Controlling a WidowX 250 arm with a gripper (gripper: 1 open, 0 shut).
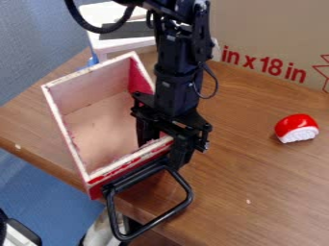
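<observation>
My gripper is at the right end of a pink-and-white open box, low over its near rim; whether its fingers grip the rim is hidden by the black mechanism. The box looks empty where visible. A black tubular frame hangs below the box's near side, close under the gripper.
A red and white rounded object lies on the wooden table at right, with clear wood around it. A cardboard panel stands behind. White items sit at the back left, and the table ends at the left over blue floor.
</observation>
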